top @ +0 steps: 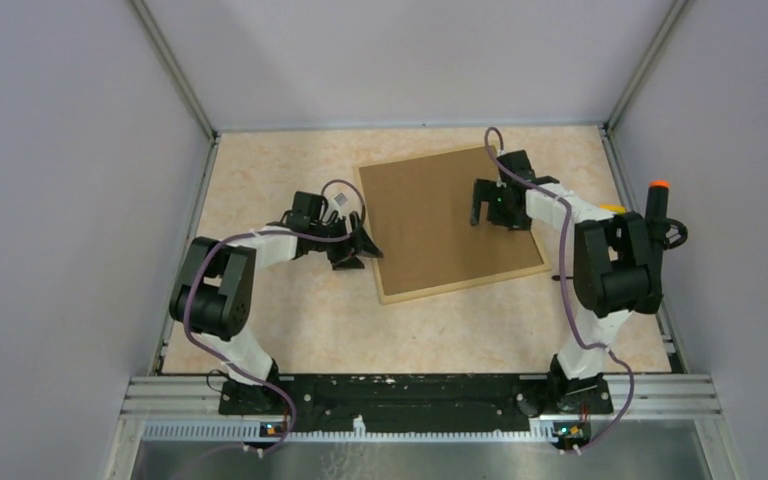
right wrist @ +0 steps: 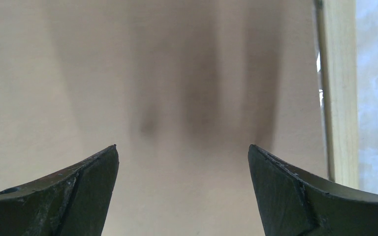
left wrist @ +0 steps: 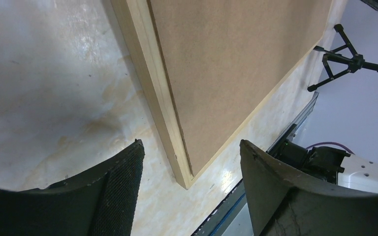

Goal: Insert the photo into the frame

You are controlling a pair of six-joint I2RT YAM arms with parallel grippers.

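A light wooden frame (top: 460,288) lies slightly turned on the table, with a flat brown board (top: 420,220) filling its inside. No picture side of a photo shows in any view. At the frame's left rail, my left gripper (top: 368,256) is open and empty; in the left wrist view the rail (left wrist: 157,83) and a frame corner appear beyond its fingertips (left wrist: 137,152). Over the right part of the board hangs my right gripper (top: 477,204), open. Only blurred brown surface shows between its fingers, with the right rail (right wrist: 340,98) off to one side.
A black stand with an orange tip (top: 658,184) rises at the right edge. The right arm mostly covers a yellow object (top: 613,209) there. Bare table lies left of the frame and in front of it.
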